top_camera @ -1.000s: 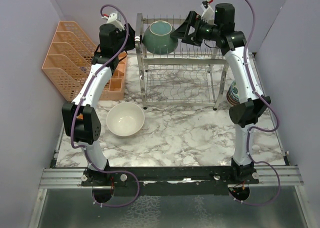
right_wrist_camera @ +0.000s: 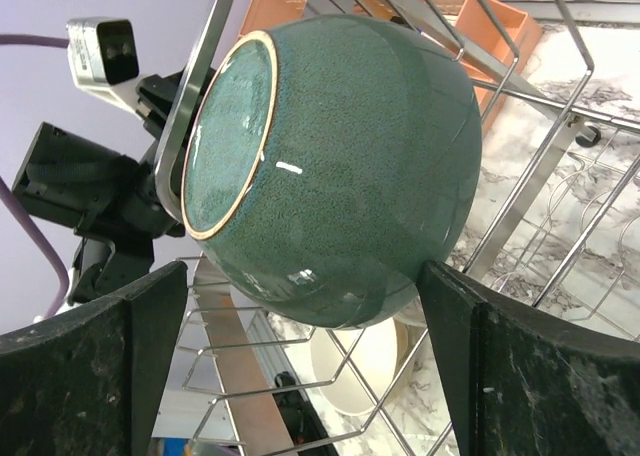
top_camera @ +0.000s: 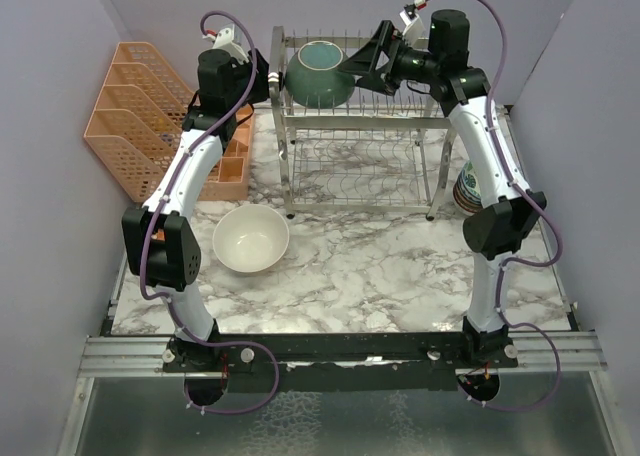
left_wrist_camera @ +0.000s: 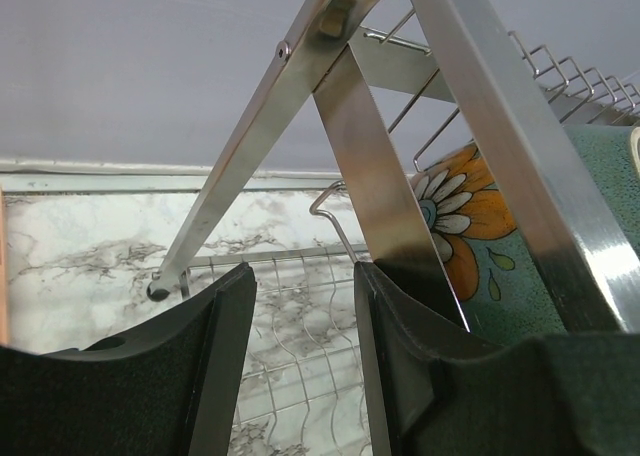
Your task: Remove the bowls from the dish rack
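Note:
A green bowl (top_camera: 318, 81) sits tilted in the upper level of the metal dish rack (top_camera: 362, 122), its foot ring up; the left wrist view shows an orange flower on it (left_wrist_camera: 465, 221). My left gripper (top_camera: 262, 81) is at the rack's left end, beside the frame, its fingers (left_wrist_camera: 215, 346) apart with nothing visible between them. My right gripper (top_camera: 372, 64) is at the bowl's right side, open, with the bowl (right_wrist_camera: 330, 156) just beyond its fingertips; one fingertip appears to touch it.
A white bowl (top_camera: 250, 238) lies on the marble counter at front left. An orange organizer (top_camera: 130, 126) stands at left. Stacked bowls (top_camera: 468, 186) are partly hidden behind my right arm. The front middle of the counter is clear.
My right gripper and arm have shifted slightly, and the green bowl has moved a little toward the left. The left arm looks unchanged.

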